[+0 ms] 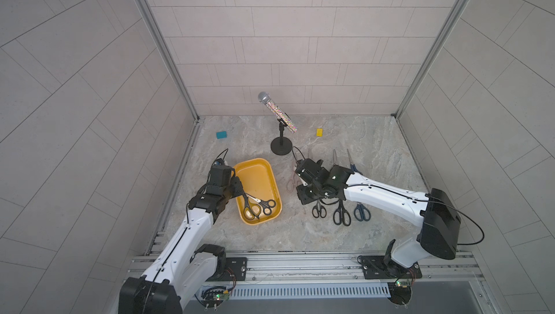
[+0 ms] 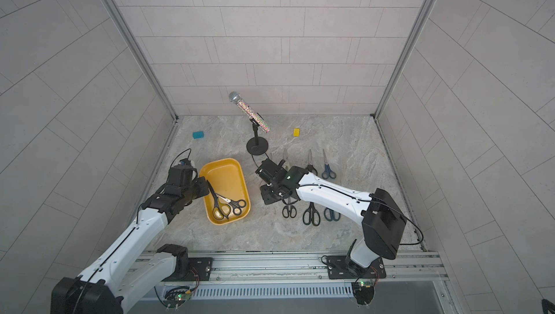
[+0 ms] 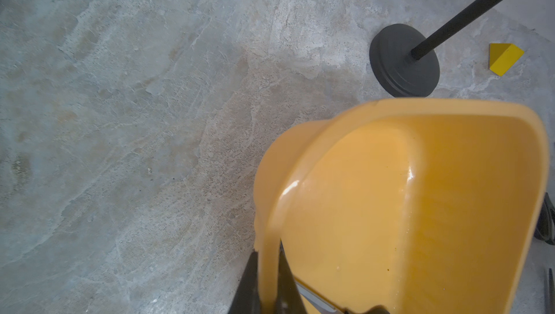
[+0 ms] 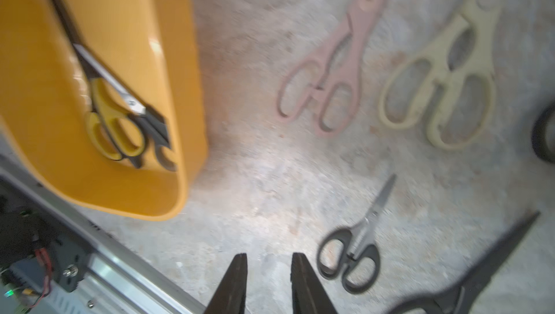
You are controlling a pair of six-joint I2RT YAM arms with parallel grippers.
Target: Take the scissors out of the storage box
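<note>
The yellow storage box stands left of centre. Inside it lie yellow-and-black-handled scissors and dark-handled scissors, partly crossing. In the left wrist view my left gripper is shut on the box's rim, a finger on each side. My right gripper is over the table to the right of the box. Its fingers are apart with nothing between them. Small black-handled scissors lie on the table to the right of these fingers.
Pink scissors, cream scissors and several dark or blue scissors lie right of the box. Behind it rises a microphone stand. Blue and yellow blocks are farther back. The table's front is mostly clear.
</note>
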